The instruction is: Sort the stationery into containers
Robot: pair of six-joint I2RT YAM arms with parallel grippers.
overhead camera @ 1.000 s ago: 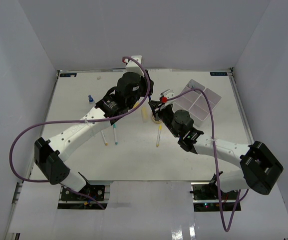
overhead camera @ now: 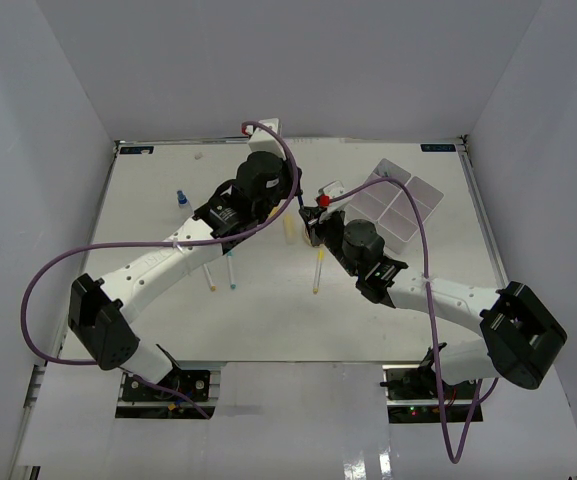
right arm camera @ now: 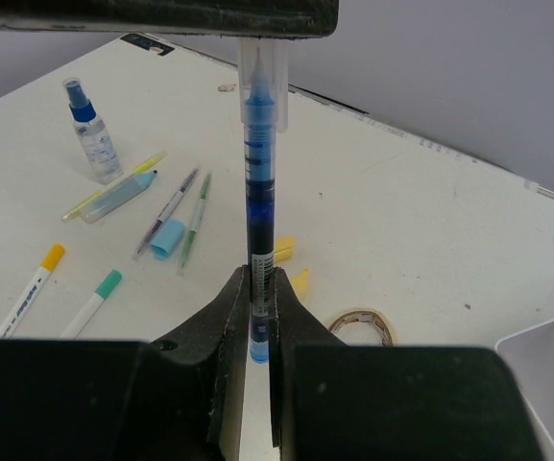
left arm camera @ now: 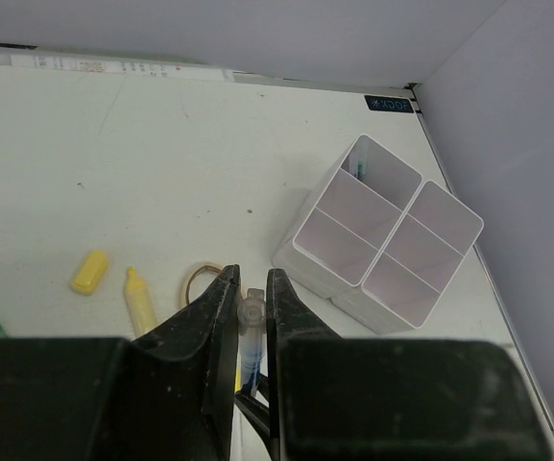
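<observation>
A blue pen (right arm camera: 259, 173) stands upright between my grippers near the table's centre. My right gripper is shut on its lower barrel; my left gripper is shut at its clear upper end, which shows between the fingers. The compartment containers (left arm camera: 373, 230) are at the right, with something slim in one back compartment. Loose stationery lies about: a spray bottle (right arm camera: 99, 144), an orange-capped marker (right arm camera: 29, 298), a teal-capped marker (right arm camera: 92, 305), pens (right arm camera: 197, 221), a yellow marker cap (left arm camera: 90, 272) and a yellow tube (left arm camera: 139, 301).
A tape roll (right arm camera: 377, 325) lies beneath my grippers, left of the containers. The back and the front of the table (overhead camera: 268, 330) are mostly clear. Walls border both sides.
My left gripper has shifted slightly toward the front of the table in the top view. The right gripper stays almost where it was.
</observation>
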